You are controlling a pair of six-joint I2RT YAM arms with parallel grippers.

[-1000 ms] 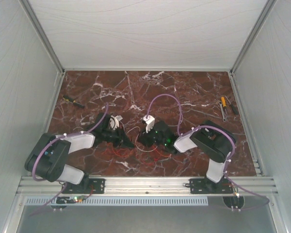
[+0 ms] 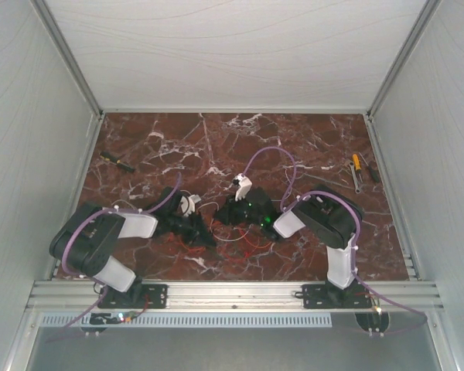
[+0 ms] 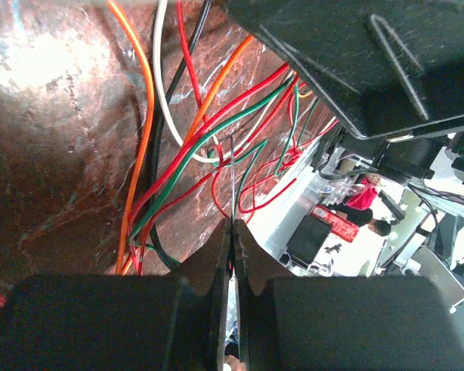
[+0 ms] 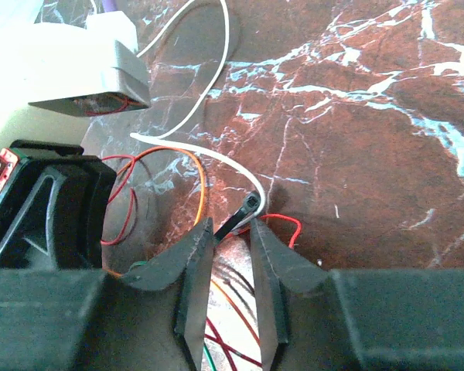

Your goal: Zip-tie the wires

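A bundle of red, green, orange and black wires point(image 3: 178, 154) lies in front of my left gripper, along with a white strand point(image 3: 161, 77). That gripper is shut, and a thin dark strip point(image 3: 233, 174) stands out from between its tips, seen edge-on. My right gripper is part open. A short black piece with a rounded end point(image 4: 251, 202) shows at its fingertips, beside the white strand point(image 4: 228, 161); whether the fingers touch it cannot be told. More coloured wires point(image 4: 232, 309) run below the gap between its fingers.
The two arms work close together near the table's front. A black-and-yellow tool point(image 2: 117, 161) lies at the back left; an orange-handled screwdriver point(image 2: 357, 166) and a wrench point(image 2: 355, 179) lie at the right. The back of the marble table point(image 2: 232, 135) is mostly clear.
My left arm has shifted slightly right and toward the front. The right arm's elbow has moved a little left, and its wrist a little backward. The tools at the table's sides are unmoved.
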